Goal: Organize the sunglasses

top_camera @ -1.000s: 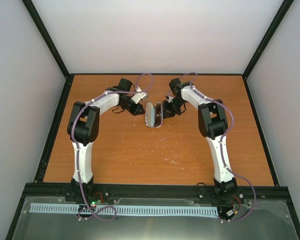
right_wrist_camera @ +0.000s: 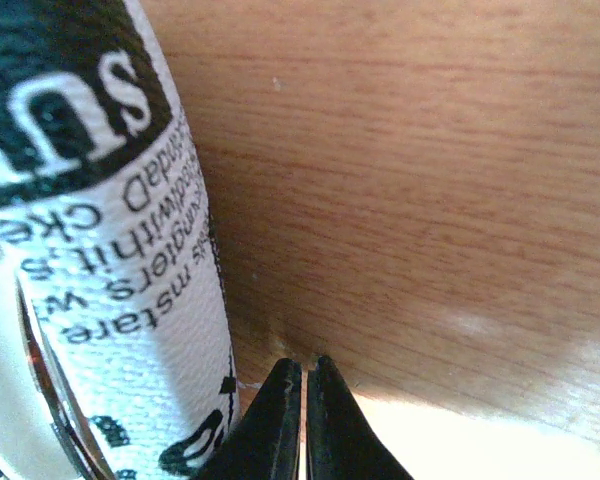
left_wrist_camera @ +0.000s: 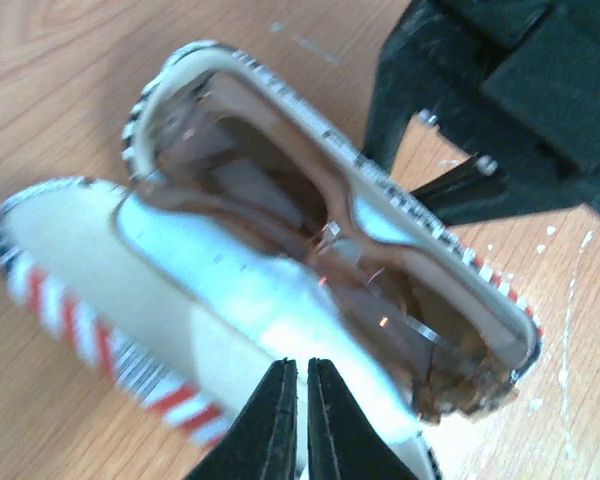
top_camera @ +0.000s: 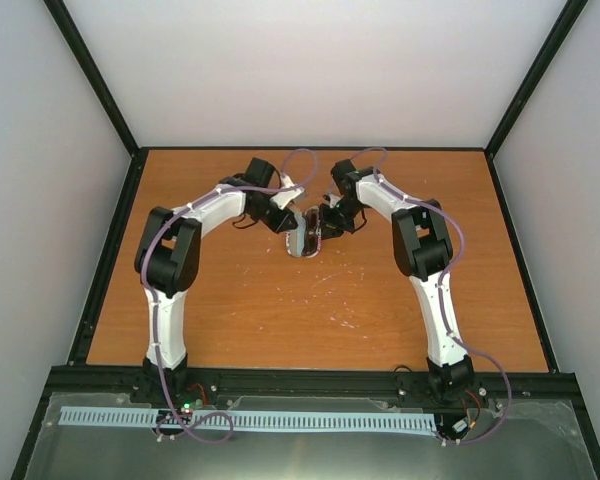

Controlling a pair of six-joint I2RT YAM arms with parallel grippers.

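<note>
An open glasses case [top_camera: 298,240], striped outside and pale blue inside, holds brown sunglasses [left_wrist_camera: 270,215]. In the left wrist view my left gripper is at the case's near edge, its fingertips shut over the pale interior; exactly what is between them is hard to see. My right gripper is shut low beside the case's printed white outer side [right_wrist_camera: 130,300]; whether that side is pinched is unclear. In the left wrist view the right gripper's black fingers stand behind the sunglasses' half.
The wooden table [top_camera: 310,310] is otherwise clear, with free room in front and to both sides. Walls and a dark frame border it.
My left gripper has moved right onto the case compared with a second ago. The case and my right gripper have shifted slightly left since about a second ago.
</note>
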